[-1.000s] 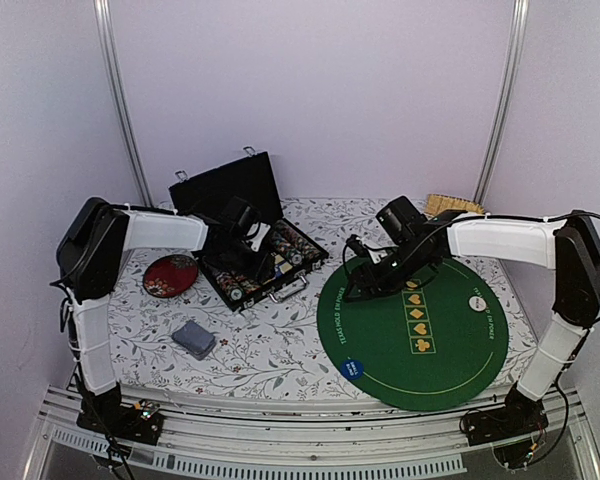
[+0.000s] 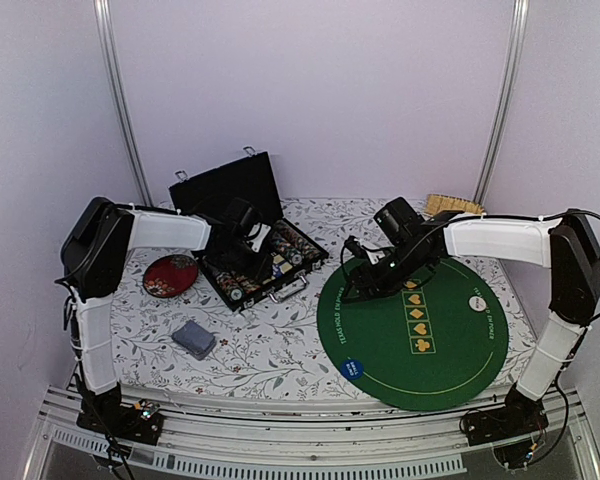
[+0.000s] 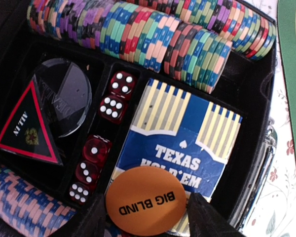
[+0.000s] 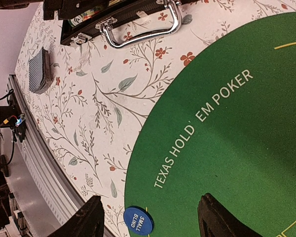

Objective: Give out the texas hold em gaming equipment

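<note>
The open chip case (image 2: 220,295) holds rows of chips (image 3: 192,54), red dice (image 3: 93,150), a triangular marker (image 3: 27,123) and a blue Texas Hold'em card box (image 3: 187,133). My left gripper is down in the case, part open, its fingers at either side of an orange BIG BLIND disc (image 3: 145,192); I cannot tell whether they grip it. My right gripper is open over the green mat (image 4: 227,138), whose lower-left area holds a blue SMALL BLIND disc (image 4: 138,219); a white disc (image 2: 477,303) lies at the mat's right.
A red round dish (image 2: 170,276) lies left of the case, a grey stack (image 2: 194,339) in front of it. A wooden item (image 2: 454,204) stands at the back right. Bare patterned table lies between case and front edge.
The right arm has shifted very slightly; otherwise little visibly differs in the top view.
</note>
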